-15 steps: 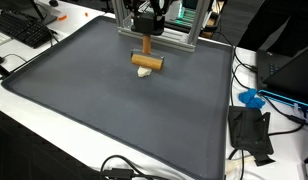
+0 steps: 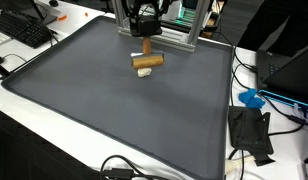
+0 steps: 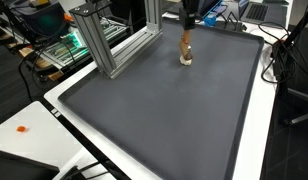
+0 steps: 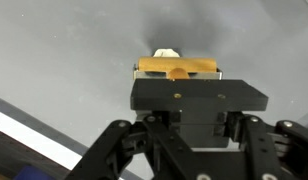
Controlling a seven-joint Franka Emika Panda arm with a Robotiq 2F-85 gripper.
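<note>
A wooden roller (image 2: 148, 62) lies crosswise below my gripper (image 2: 146, 37), over the grey table. From it an orange handle (image 2: 146, 46) rises to the gripper, which is shut on it. In exterior view 2 the handle (image 3: 186, 40) stands upright. Looking down in the wrist view, the roller (image 4: 194, 66) has thin metal at both ends, and the black gripper parts hide most of the handle. Touching or close by the roller is a small pale piece (image 2: 144, 72); its edge (image 4: 167, 53) shows past the roller from above.
The grey table (image 2: 134, 115) is clear in front and to both sides. A metal frame (image 3: 119, 45) stands close by at the table's edge. Off the table are a keyboard (image 2: 24, 28), a blue object (image 2: 251, 98) and cables.
The roller has turned slightly and shifted a little with the handle in my gripper. The pale piece stays almost in place.
</note>
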